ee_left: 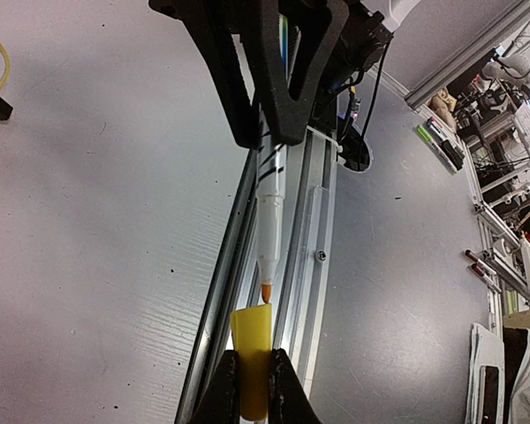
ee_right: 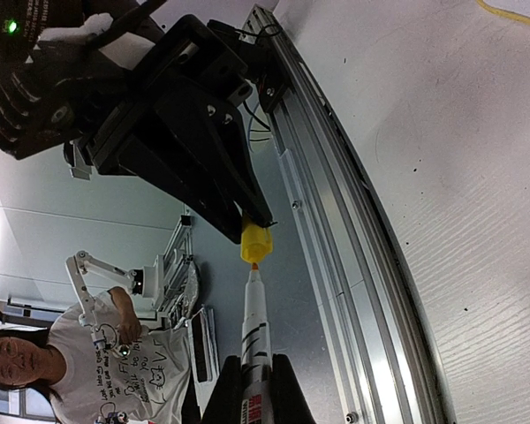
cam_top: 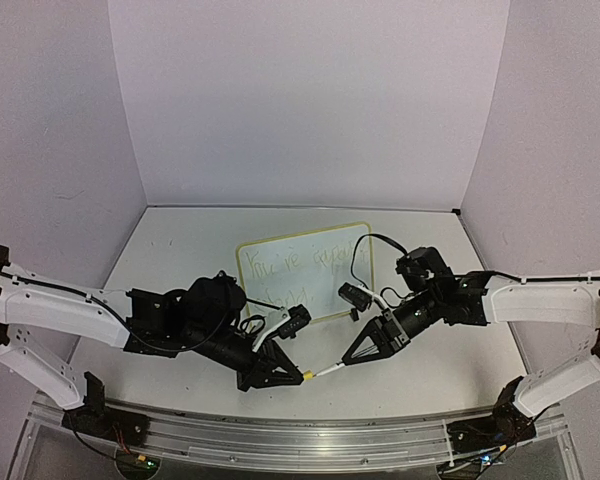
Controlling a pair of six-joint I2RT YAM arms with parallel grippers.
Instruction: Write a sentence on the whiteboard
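Observation:
A whiteboard (cam_top: 325,290) with a yellow frame lies on the table, bearing yellowish handwriting that begins "You're"; my arms cover part of its lower edge. In front of it, my left gripper (cam_top: 302,378) is shut on a yellow cap (ee_left: 252,340). Opposite, my right gripper (cam_top: 346,361) is shut on a white marker (ee_right: 255,322), its orange tip facing the cap's mouth. In the left wrist view the marker (ee_left: 269,230) lines up with the cap, the tip right at its opening. Whether the tip has entered cannot be told.
A metal rail (cam_top: 310,440) runs along the table's front edge, just below both grippers. White walls close in the back and sides. Bare table (cam_top: 170,250) shows left of the board. Beyond the rail, a person (ee_right: 115,353) appears in the right wrist view.

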